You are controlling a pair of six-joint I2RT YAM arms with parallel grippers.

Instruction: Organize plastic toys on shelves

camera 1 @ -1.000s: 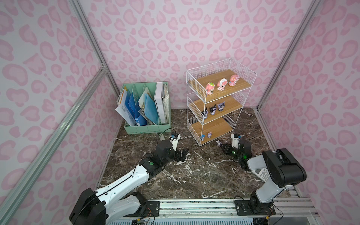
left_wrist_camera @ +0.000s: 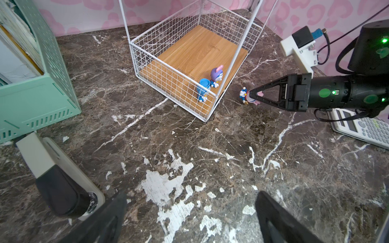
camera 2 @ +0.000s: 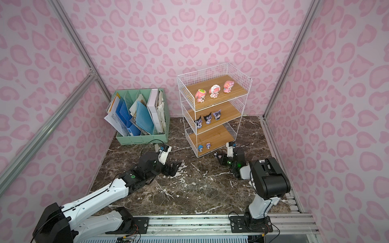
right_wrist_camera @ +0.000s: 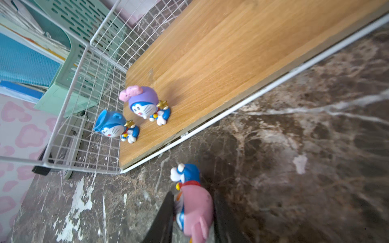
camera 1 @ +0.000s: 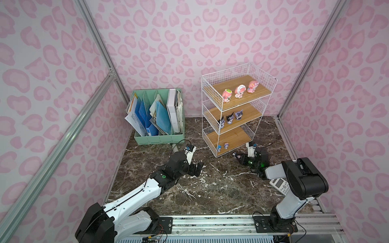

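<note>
A pink-capped Doraemon figure is held just above or at the floor in front of the bottom shelf, with my right gripper shut on it. Two figures stand at that shelf's left front: a blue one and a purple-capped one. Three dark purple figures stand on the middle shelf, three pink ones on the top shelf. My left gripper stands open over bare marble at the centre left, nothing between its fingers.
A green file box stands left of the wire rack. A grey device lies before it. A calculator lies by the right arm. The bottom shelf's right part is clear, as is the front centre floor.
The right arm and gripper have shifted slightly over the last second, staying near the shelf front. The left arm is almost unmoved.
</note>
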